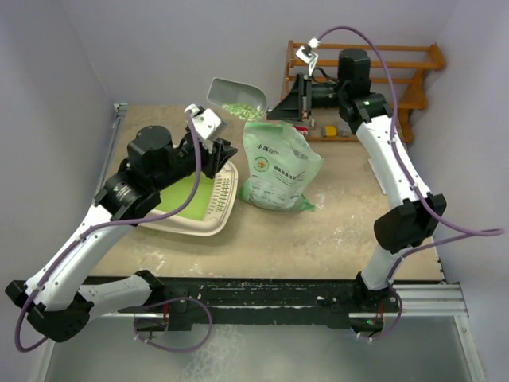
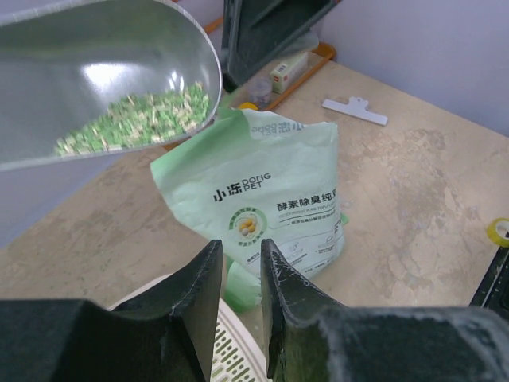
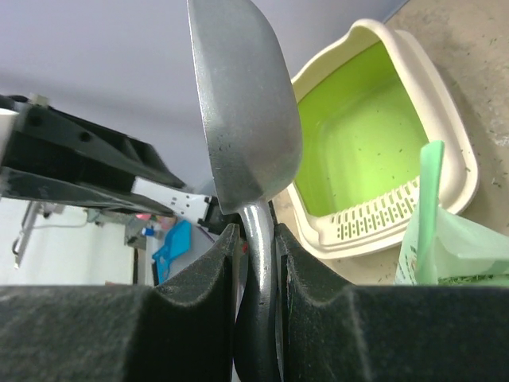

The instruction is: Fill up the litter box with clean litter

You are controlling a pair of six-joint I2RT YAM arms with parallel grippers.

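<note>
A grey scoop (image 1: 238, 94) holding green pellets (image 2: 135, 119) is held up by my right gripper, shut on its metal handle, just over the standing pale green litter bag (image 1: 278, 167). My left gripper is left of the bag, empty, its fingers a little apart, above the edge of the cream litter box (image 1: 211, 223), whose bare green floor (image 3: 358, 135) shows in the right wrist view.
A wooden rack (image 1: 425, 64) with small items stands at the back right. A white clip-like piece (image 2: 354, 110) and a yellow tape roll (image 2: 499, 231) lie on the right. The table front is clear.
</note>
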